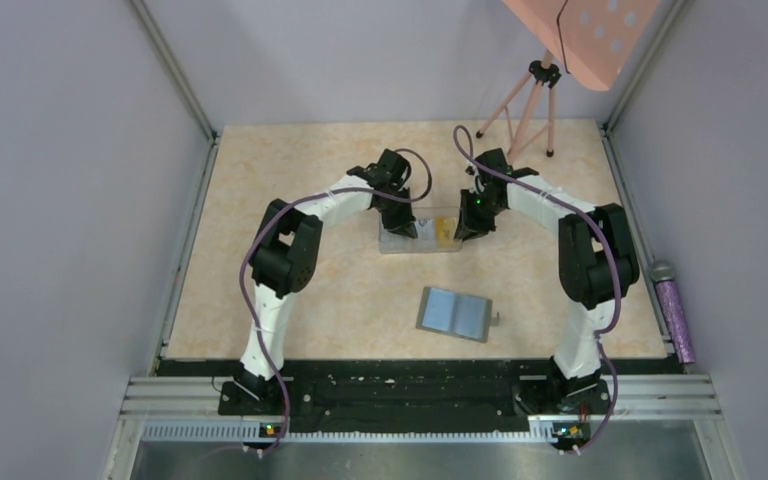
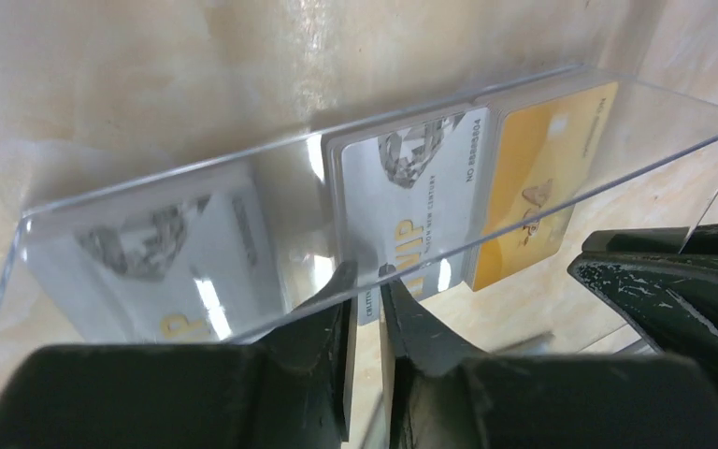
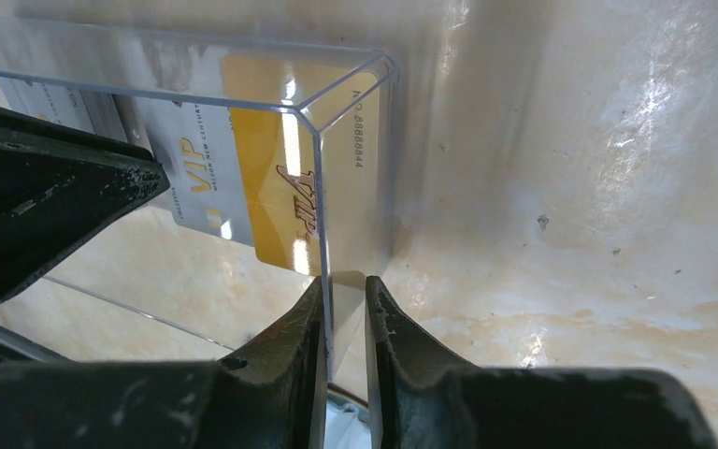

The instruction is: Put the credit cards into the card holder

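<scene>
A clear box point(image 1: 420, 251) stands in the middle of the table with bank cards inside. In the left wrist view lie a silver card stack point(image 2: 449, 201), a gold card point(image 2: 556, 140) beside it, and another silver card point(image 2: 131, 271) apart at the left. Over the box's front rim, my left gripper is slightly open; whether the rim passes between its fingers is hard to tell. My right gripper is shut on the box wall near its right front corner. The open blue-grey card holder point(image 1: 438, 309) lies flat nearer the table's front edge.
A pink tripod point(image 1: 535, 105) stands at the back right of the table. Off the right edge leans a purple glittery cylinder point(image 1: 673, 320). The two grippers are close to each other over the box. Clear table lies left and right of the card holder.
</scene>
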